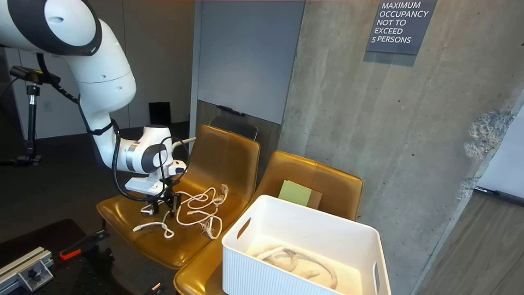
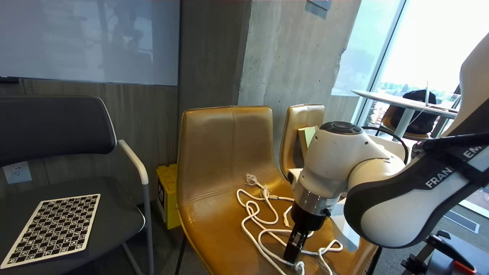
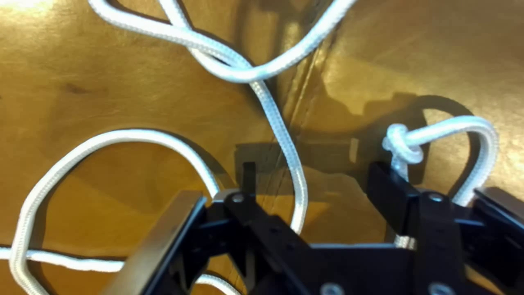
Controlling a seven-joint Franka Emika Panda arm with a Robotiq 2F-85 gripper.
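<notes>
White rope (image 1: 197, 212) lies in loose loops on the seat of the brown chair (image 1: 162, 246), with frayed ends toward the backrest. My gripper (image 1: 162, 211) is low over the seat, its fingers pointing down among the loops. In the wrist view the black fingers (image 3: 249, 181) stand wide apart, so the gripper is open. One strand of rope (image 3: 295, 184) runs through the space between them, apart from both fingers. A small knot (image 3: 403, 143) shows close by the right fingertip; whether they touch I cannot tell. The gripper body hides part of the rope.
A white bin (image 1: 304, 211) with pieces of rope in its bottom stands on the neighbouring chair, to the right in exterior view 1. Behind it a green pad (image 1: 294, 192) leans on the backrest. A dark chair (image 2: 55, 133) holds a checkered board (image 2: 52, 229).
</notes>
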